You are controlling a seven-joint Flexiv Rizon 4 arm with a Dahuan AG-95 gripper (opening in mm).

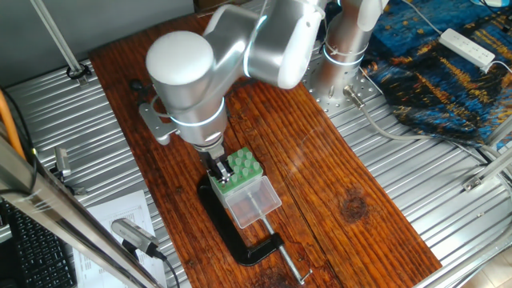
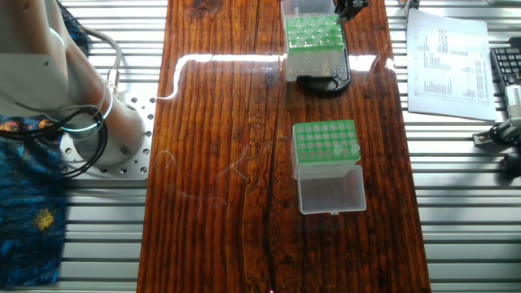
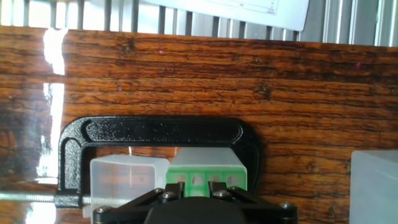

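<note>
A green-topped tip or tube rack (image 1: pixel 238 170) holds several pale tubes and stands inside a black C-clamp. Its clear lid (image 1: pixel 254 203) hangs open beside it. My gripper (image 1: pixel 223 168) is over the edge of this rack. In the wrist view, the gripper has its two fingers apart above the green rack top (image 3: pixel 207 177); no tube shows between them, though the palm hides part of the rack. A second green rack (image 2: pixel 326 140), mostly empty with two pale tubes at one corner, stands apart with its lid (image 2: pixel 331 191) open.
The black clamp (image 3: pixel 161 129) surrounds the first rack, its screw rod (image 1: pixel 286 260) reaching out past the lid. Printed paper (image 2: pixel 450 65) lies off the board's edge. Bare wooden board (image 1: pixel 320 184) is free toward the robot base.
</note>
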